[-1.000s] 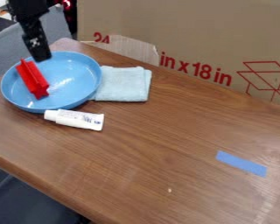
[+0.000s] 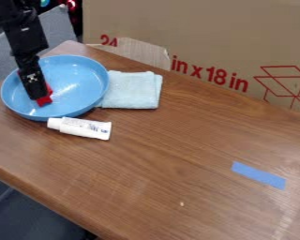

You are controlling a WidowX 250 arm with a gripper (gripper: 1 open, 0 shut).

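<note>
A black gripper [image 2: 37, 86] reaches down from the top left into the blue bowl [image 2: 80, 86] on the left of the wooden table. Its fingers are over a red object [image 2: 45, 99], mostly hidden behind them; whether they touch it is unclear. The gripper appears open.
A white tube [image 2: 80, 128] lies just in front of the bowl, a folded pale cloth [image 2: 134, 90] to its right. A large cardboard box [image 2: 197, 37] stands behind. A blue strip [image 2: 258, 174] lies at the right. The middle and front of the table are otherwise clear.
The gripper has come down from above the bowl's back edge onto the red object, which it now largely hides.
</note>
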